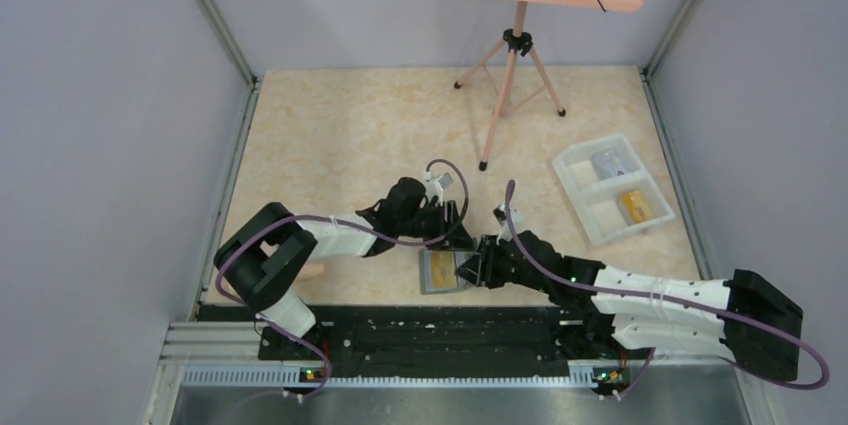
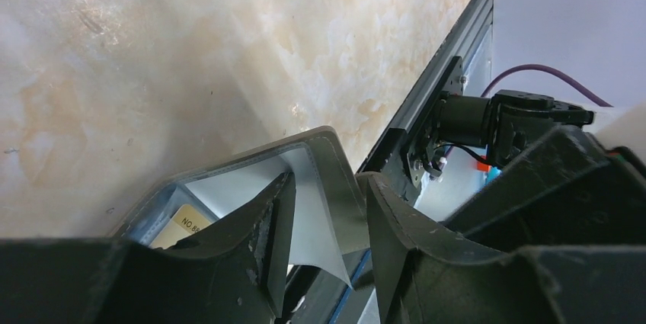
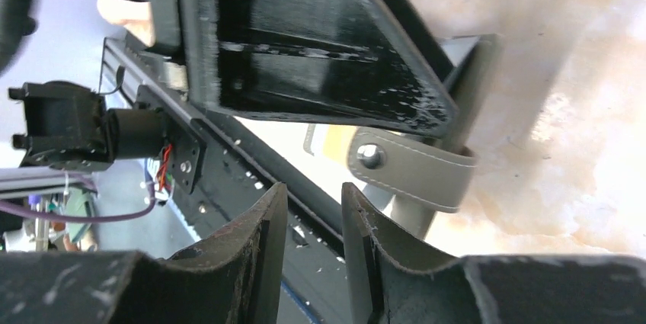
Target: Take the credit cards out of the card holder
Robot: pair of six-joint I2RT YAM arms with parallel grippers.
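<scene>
The grey card holder (image 1: 425, 285) lies near the table's front edge, showing a yellow card (image 1: 441, 270) under a clear pocket. In the left wrist view its raised grey cover (image 2: 341, 194) rises between the parted fingers of my left gripper; contact with the fingers is unclear. A yellow card (image 2: 187, 219) marked with a number shows beside it. From the right side, my right gripper stands part open, with nothing visible between its fingers. Just right of them is the holder's strap with a metal snap (image 3: 411, 170). The left gripper's dark finger hides much of the holder there.
A white divided tray (image 1: 578, 207) at the right holds a clear pale card (image 1: 610, 163) and a yellow card (image 1: 635, 207). A pink tripod (image 1: 510, 65) stands at the back. Behind the left arm, the table is clear. Both grippers are very close together.
</scene>
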